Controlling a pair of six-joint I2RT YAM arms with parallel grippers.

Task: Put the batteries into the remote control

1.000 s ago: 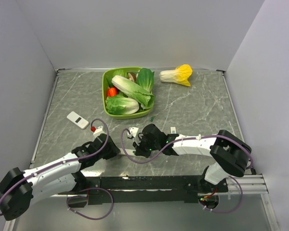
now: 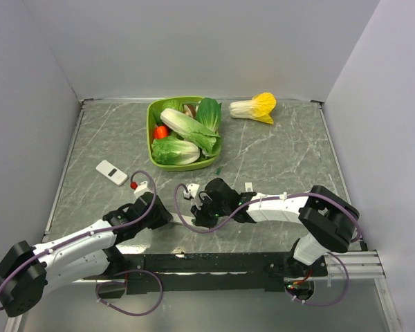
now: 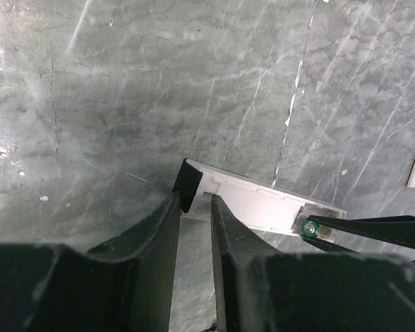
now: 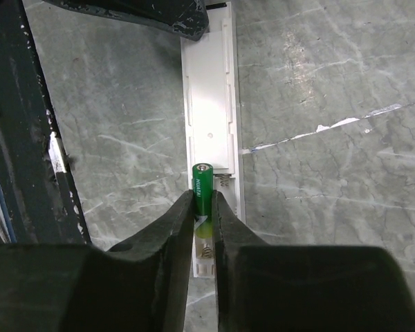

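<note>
The white remote control [image 3: 256,203] lies with its battery compartment facing up. My left gripper is shut on its black-ended end. At its other end, the green AA battery [image 4: 202,187] is over the compartment, tilted, with one end raised toward the right wrist camera. It does not lie flat in the slot, and metal springs [image 4: 223,179] show beside it. My right gripper is closed on the battery, fingers on either side. In the top view the arms largely cover the remote and hide the battery.
A green basket of vegetables [image 2: 154,158] stands at the back. Near it lie a yellow-topped vegetable [image 2: 252,108] and a small green object [image 2: 218,170]. A white device [image 2: 111,173] lies at left, a small white piece [image 2: 249,187] at right. The table between is clear.
My right arm has shifted a little left in the top view.
</note>
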